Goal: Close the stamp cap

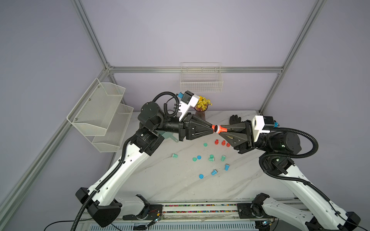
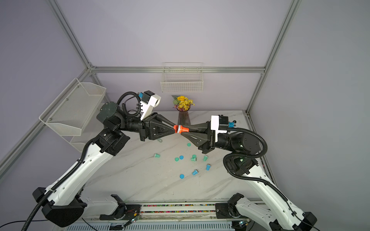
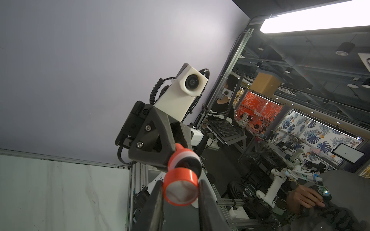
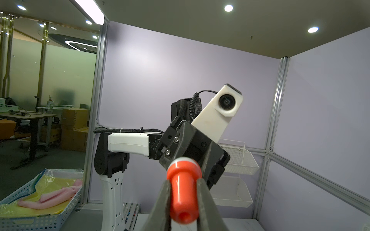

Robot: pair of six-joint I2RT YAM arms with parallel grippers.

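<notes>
The orange-red stamp cap (image 1: 213, 127) is pinched at the tips of my left gripper (image 1: 212, 129). Facing it, the orange-red stamp body (image 1: 222, 129) is held by my right gripper (image 1: 226, 131). From above, cap and stamp meet end to end or nearly so. In the left wrist view, the cap (image 3: 180, 186) lies in front of the stamp's dark end (image 3: 189, 163), part of which still shows below the white ring (image 3: 184, 157). The right wrist view shows the stamp (image 4: 184, 196) between the fingers; the cap is hidden behind it there.
Both arms are raised over the marble table (image 1: 165, 184). Several green, blue and red stamps and caps lie scattered below, such as a blue one (image 1: 214, 172). A flower vase (image 1: 200, 111) and a black glove (image 1: 235, 119) stand at the back.
</notes>
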